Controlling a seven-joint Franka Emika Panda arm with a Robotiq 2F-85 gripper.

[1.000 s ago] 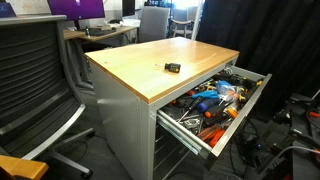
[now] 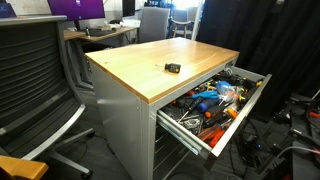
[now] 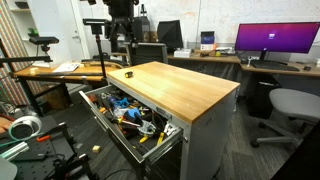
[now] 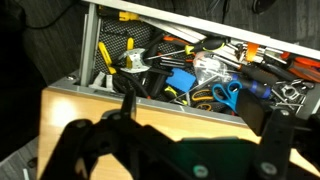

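Note:
A small black object (image 2: 173,68) lies on the wooden top of the cabinet, near the edge above the drawer; exterior view 2 shows the same black object (image 3: 129,74) close to the far end. My gripper (image 3: 124,50) hangs in the air above that end of the top. In the wrist view the gripper is open, its dark fingers spread wide and nothing visible between them. The pulled-out drawer (image 4: 170,105) is full of tools, among them blue scissors (image 4: 228,95) and yellow-handled pliers (image 4: 107,55). The black object cannot be made out in the wrist view.
Most of the wooden top is bare. The metal drawer (image 3: 152,150) juts out from the cabinet's side. An office chair (image 2: 38,85) stands beside the cabinet, and a desk with a monitor (image 3: 277,32) is behind.

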